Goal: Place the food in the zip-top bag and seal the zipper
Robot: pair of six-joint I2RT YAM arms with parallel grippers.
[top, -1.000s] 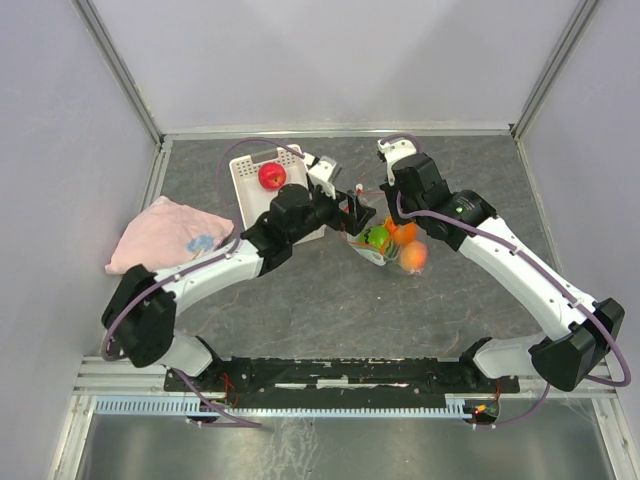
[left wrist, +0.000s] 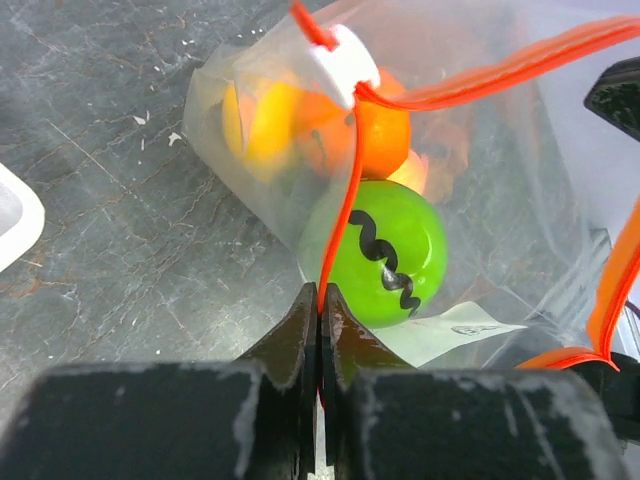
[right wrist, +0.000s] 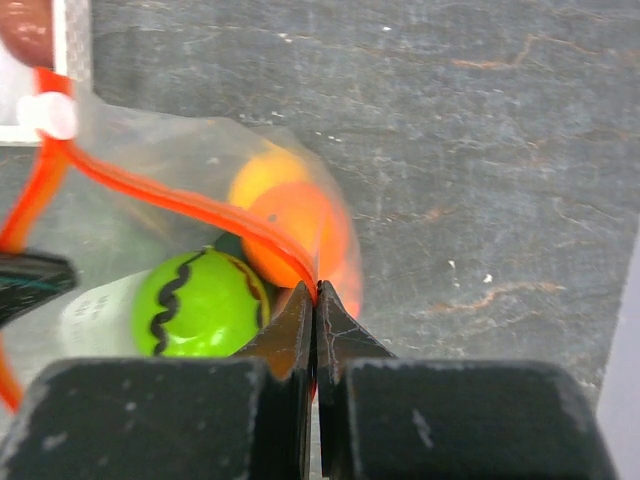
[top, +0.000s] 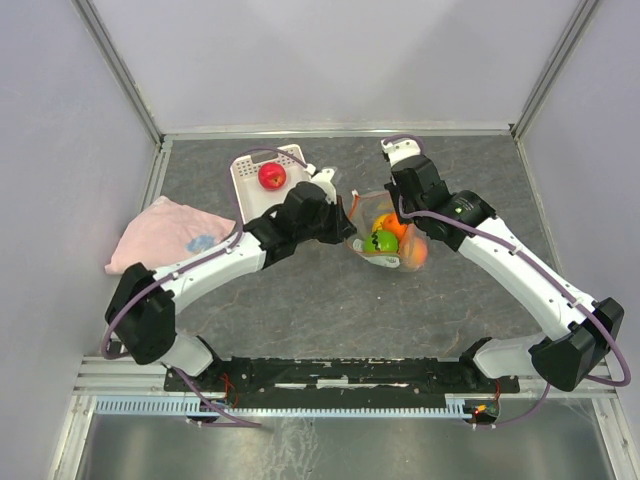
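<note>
A clear zip top bag (top: 366,208) with an orange zipper edge hangs between my two grippers, its mouth spread apart. Inside are a green round food (left wrist: 392,252) with a dark wavy line, an orange food (left wrist: 384,138) and a yellow one (left wrist: 270,122). My left gripper is shut on the bag's orange edge, left of the food in the top view. On the opposite side of the mouth, my right gripper is shut with the orange edge running between its fingertips. A white zipper slider (left wrist: 346,66) sits at the far corner.
Behind the left arm stands a white basket (top: 247,190) with a red round food (top: 271,176) in it. A pink cloth (top: 165,235) lies at the left. Grey table shows clear in front of the bag and to its right.
My left gripper was open near the bag's mouth; it has moved slightly left and shut on the bag's edge. The mouth is wider now. My right arm has barely moved.
</note>
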